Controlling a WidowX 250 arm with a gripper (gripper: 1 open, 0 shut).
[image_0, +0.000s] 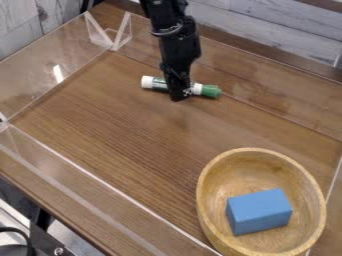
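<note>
A black gripper (179, 86) reaches down from the top of the camera view onto a white-and-green tube (205, 90) lying on the wooden table (120, 140). Its fingertips are at the middle of the tube and hide part of it; whether anything is between them is unclear.
A round tan bowl (214, 230) with a blue block (259, 211) inside sits at the front right. Clear plastic walls line the left side, and a white wooden wall (267, 20) is at the back. The middle of the table is clear.
</note>
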